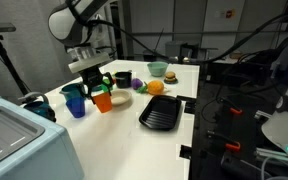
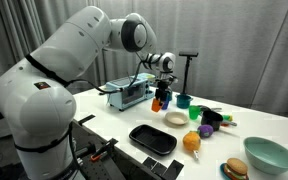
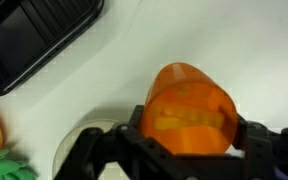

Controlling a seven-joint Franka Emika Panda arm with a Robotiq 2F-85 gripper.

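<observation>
An orange cup (image 1: pixel 103 102) is pinched in my gripper (image 1: pixel 92 88), which is shut on it. From the side, the cup looks to be just above or at the white table; whether it touches cannot be told. The wrist view shows the cup (image 3: pixel 189 112) between the dark fingers, with something orange-yellow visible at its near end. In the second exterior view the cup (image 2: pixel 156 104) hangs below the gripper (image 2: pixel 163 82), near the blue cup (image 2: pixel 166 97).
A black tray (image 1: pixel 161 113) lies to the right, with a pale plate (image 1: pixel 120 98) behind the cup. The blue cup (image 1: pixel 75 101) stands close on the left, near a toaster oven (image 1: pixel 19 140). An orange fruit (image 1: pixel 156 87) sits beyond the tray. The front table is bare.
</observation>
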